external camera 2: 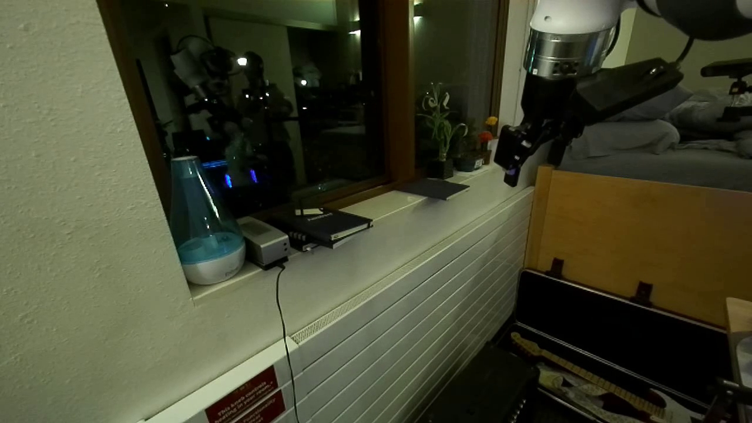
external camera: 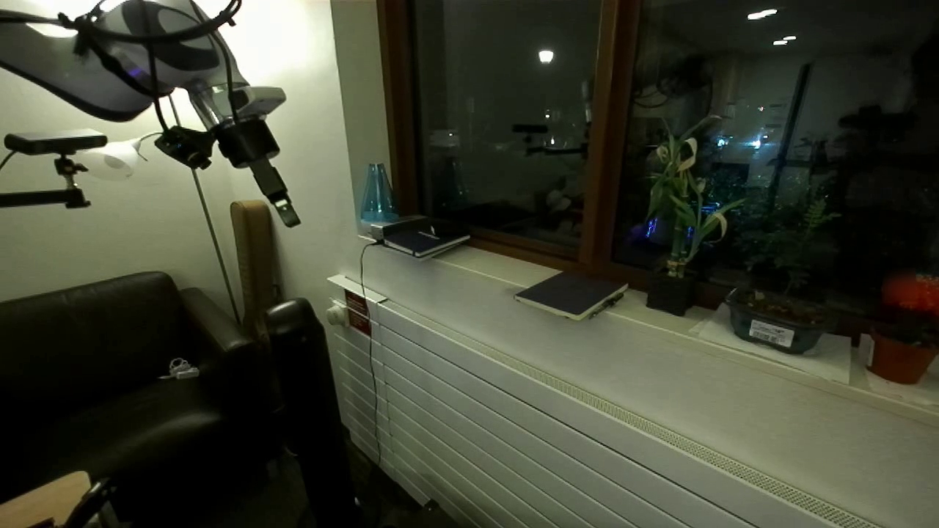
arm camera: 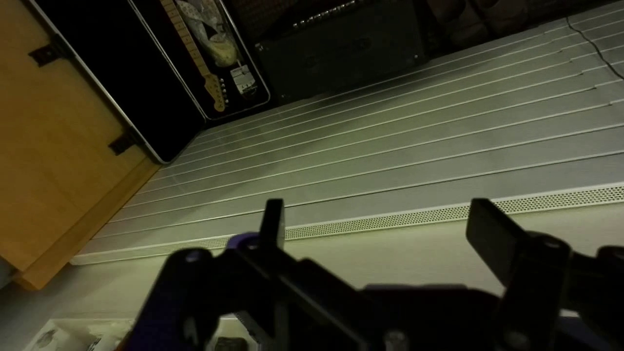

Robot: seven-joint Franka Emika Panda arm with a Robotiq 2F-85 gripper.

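My gripper is open, its two dark fingers wide apart with nothing between them in the wrist view. It hangs in the air beyond the sill's front side, clear of everything on it. On the window sill lies a dark notebook (external camera: 570, 295), flat, with a pen along its right side. Farther left, a second dark notebook (external camera 2: 329, 224) rests on other flat items beside a small grey box (external camera 2: 264, 242). A blue-topped humidifier (external camera 2: 208, 229) with a white base stands at the sill's end.
Potted plants (external camera: 673, 290) line the sill's right part. Below runs a white slatted radiator (external camera: 528, 422); a thin cable (external camera: 372, 369) hangs down it. An open guitar case (external camera 2: 620, 303) is on the floor by a wooden panel (external camera 2: 634, 232). The sill between the notebooks is bare.
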